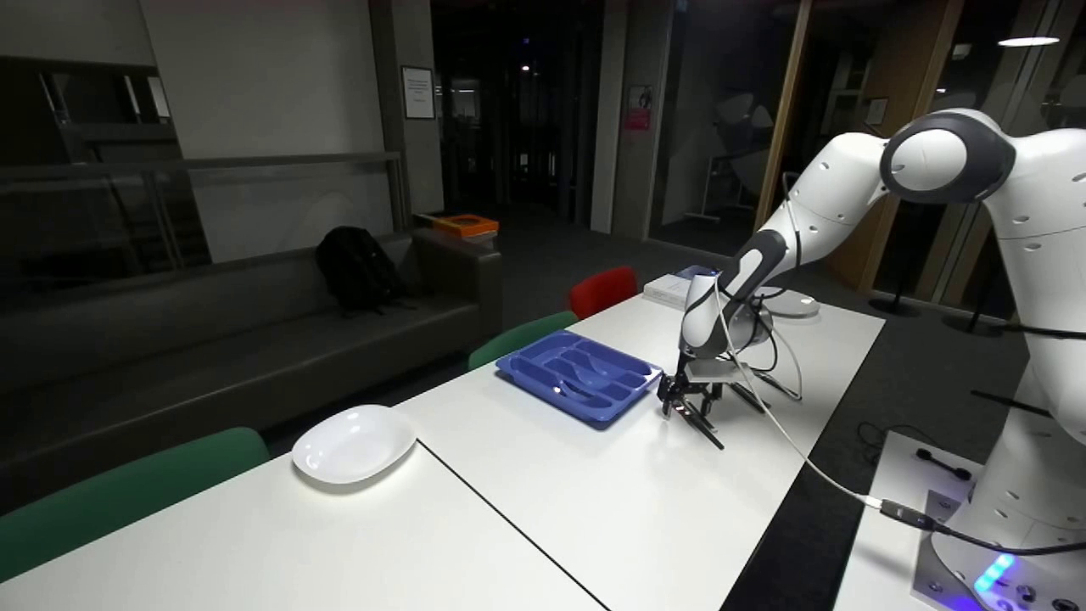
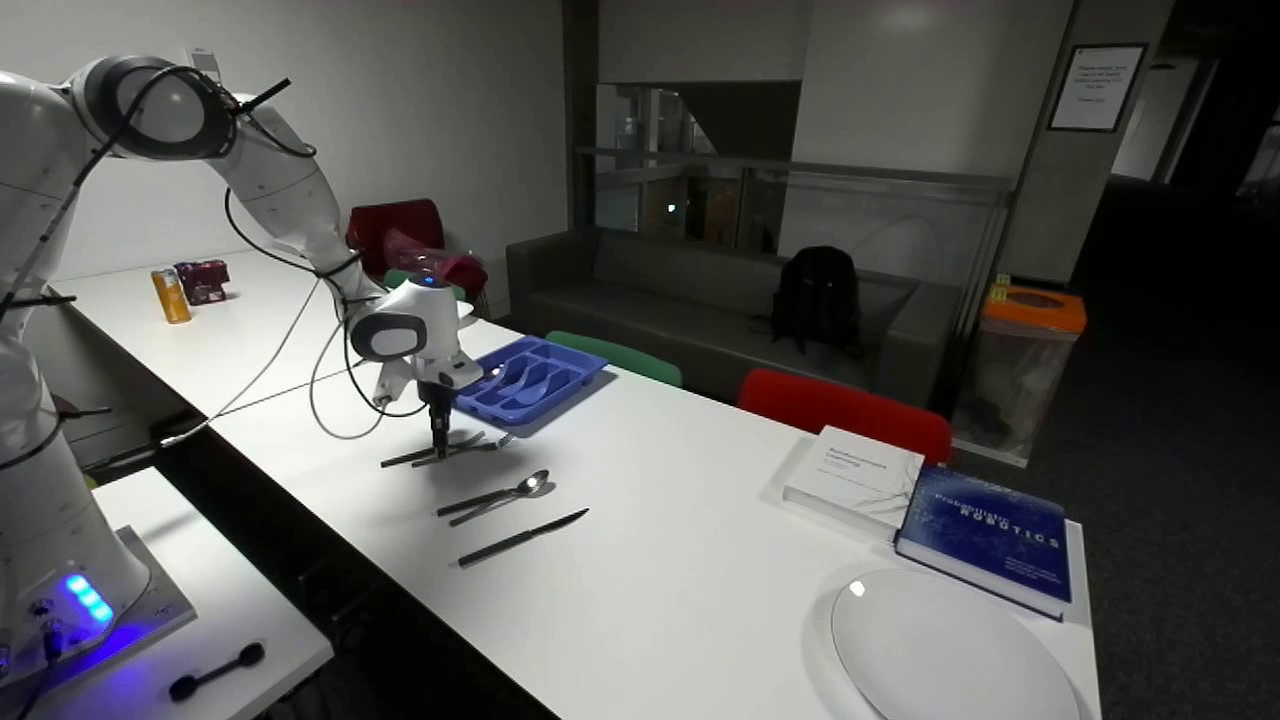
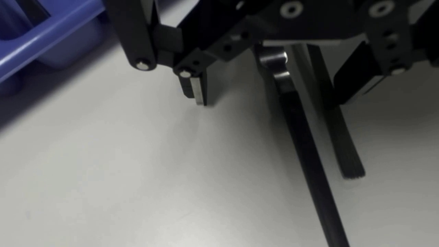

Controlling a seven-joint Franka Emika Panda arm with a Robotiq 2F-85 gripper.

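My gripper is open just above the white table. Between its fingers, in the wrist view, lies a utensil with a slim black handle (image 3: 311,158) and a shiny metal neck; its head is hidden under the gripper body. A second dark handle (image 3: 346,152) lies beside it, partly covered by the right finger (image 3: 354,78); whether they touch I cannot tell. The left finger (image 3: 199,90) stands clear of both. The blue cutlery tray (image 1: 602,416) is close by on the table, with its near edge beside the gripper.
Farther along the table lie a spoon (image 2: 528,484) and a knife (image 2: 522,540). Beyond are a large plate (image 2: 948,648), a white book (image 2: 852,470) and a blue book (image 2: 984,534). A white bowl (image 1: 354,445) sits on the other table half, with bare surface around it.
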